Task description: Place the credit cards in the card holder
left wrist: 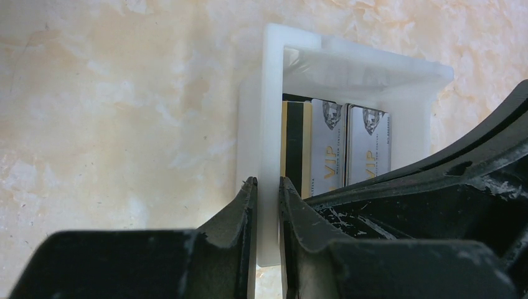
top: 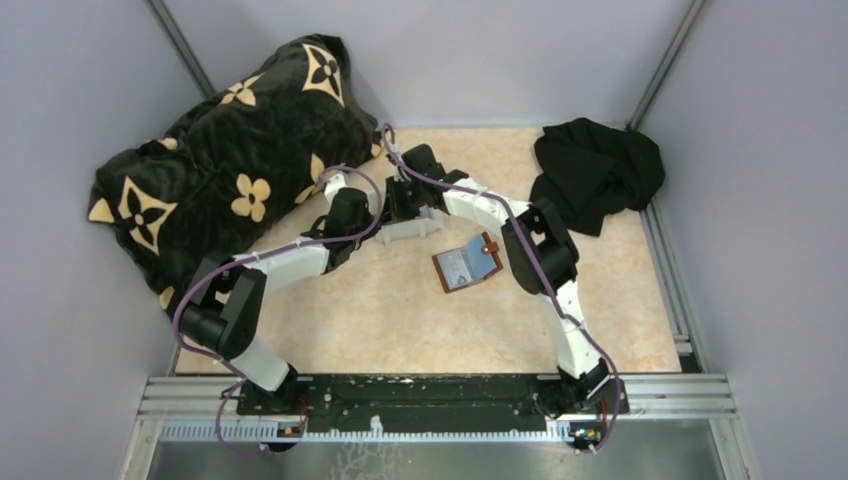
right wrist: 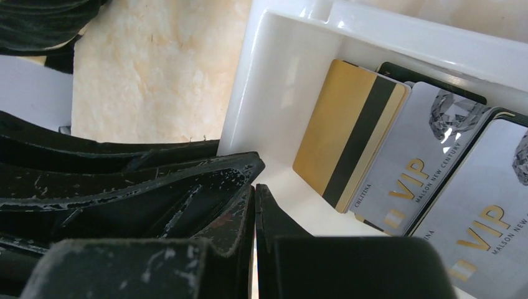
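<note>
A white open box [left wrist: 367, 56] holds the credit cards: a gold card with a black stripe [right wrist: 350, 134], a silver VIP card [right wrist: 420, 143] beside it and another silver pile [right wrist: 482, 208]. My left gripper is shut on the box's side wall. Over the inside of the box, my right gripper is shut, with no card showing between its fingers; the cards lie to its right in its wrist view. On the table, apart from both grippers, the brown card holder [top: 467, 264] lies unfolded, pale and blue inside.
A dark cushion with tan flowers [top: 250, 150] fills the back left, and a black cloth [top: 595, 170] lies at the back right. The two grippers are very close together at the box. The front of the table [top: 420, 330] is clear.
</note>
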